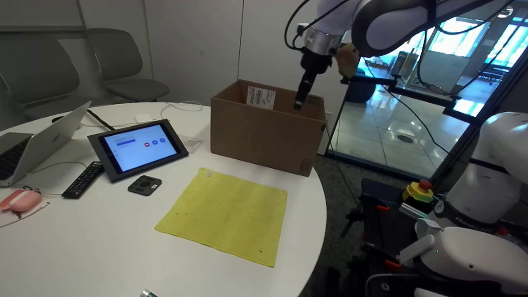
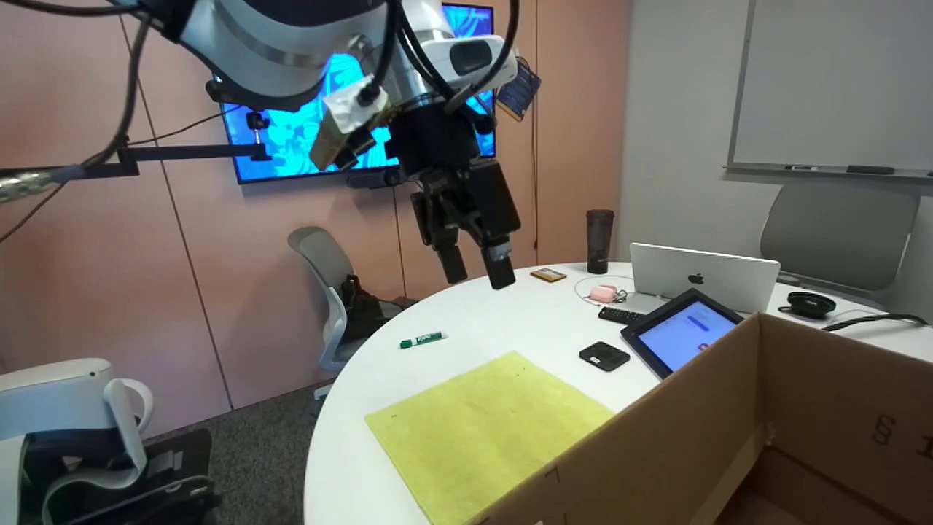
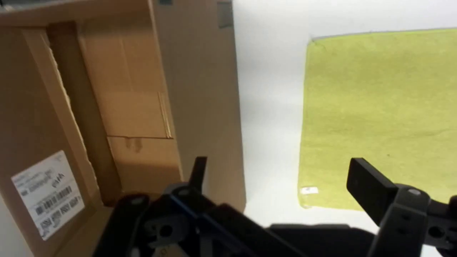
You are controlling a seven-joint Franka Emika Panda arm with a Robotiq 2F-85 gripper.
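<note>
My gripper (image 2: pixel 479 273) is open and empty, held high over the table. In the wrist view its two fingers (image 3: pixel 370 188) stand wide apart. Below it there, a yellow cloth (image 3: pixel 381 115) lies flat on the white table, to the right of an open cardboard box (image 3: pixel 201 98). The part of the box floor that shows is bare. From the first outside view, the gripper (image 1: pixel 298 104) appears in front of the box's right end, with its tips above or near the rim; the exact depth is hard to tell. The cloth (image 1: pixel 227 213) is spread out with no object on it.
A green marker (image 2: pixel 422 340) lies near the table edge. Farther along are a black puck-like device (image 1: pixel 144 185), a tablet (image 1: pixel 141 148), a remote (image 1: pixel 83 180), a pink case (image 1: pixel 24 201) and a laptop (image 1: pixel 49 141). Bare tabletop surrounds the cloth's near side.
</note>
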